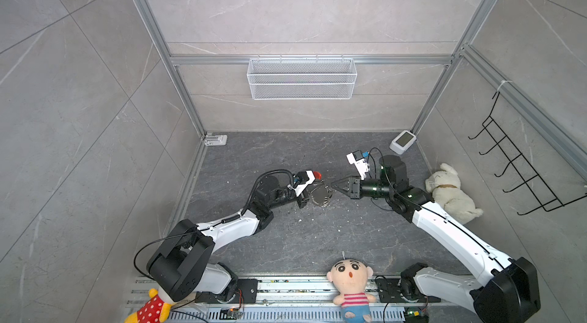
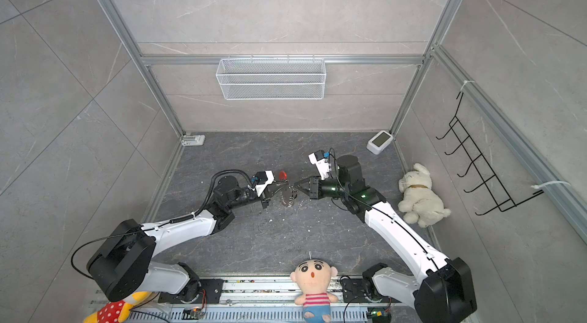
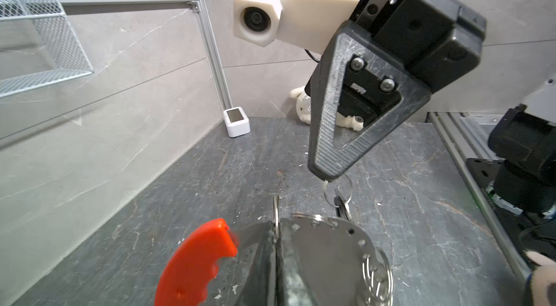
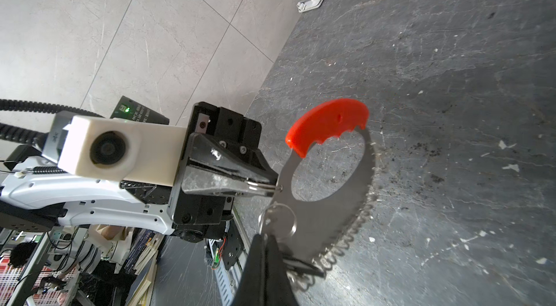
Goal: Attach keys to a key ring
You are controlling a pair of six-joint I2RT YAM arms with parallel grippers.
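A steel disc [image 4: 324,219] with a red handle [image 4: 327,120] and rings along its edge hangs between my grippers, over the floor's middle. My left gripper is shut, a thin metal piece at its tips by the disc. My right gripper is shut just to the right; a key ring [image 3: 341,187] with a dark key-like piece [image 3: 341,207] shows at its tips in the left wrist view. The exact grip on the ring is hard to tell.
A white device [image 1: 403,142] and a plush dog [image 1: 455,194] are at the right, a doll [image 1: 349,286] at the front. A wire basket [image 1: 301,78] and black hook rack [image 1: 519,170] hang on the walls. The surrounding floor is otherwise clear.
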